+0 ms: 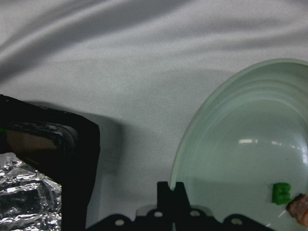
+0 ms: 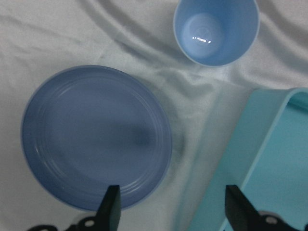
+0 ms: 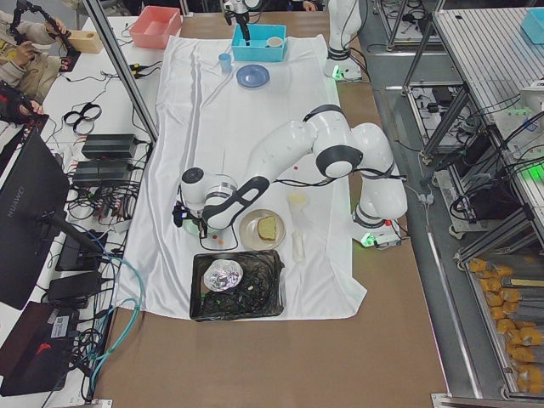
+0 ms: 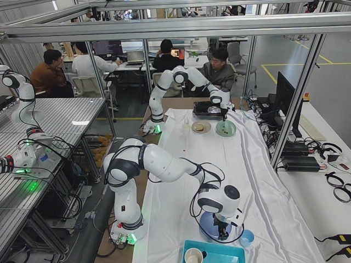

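My left gripper is closed on the rim of a green plate holding a green piece and a brown piece. Beside it is a black tray with a foil-covered bowl. A tan plate holds a yellow piece. My right gripper is open above a blue plate, near a blue cup and a cyan bin containing a white cup.
White cloth covers the table, clear in the middle. A pale cup stands near the tan plate. Monitors, cables and a metal post line one side.
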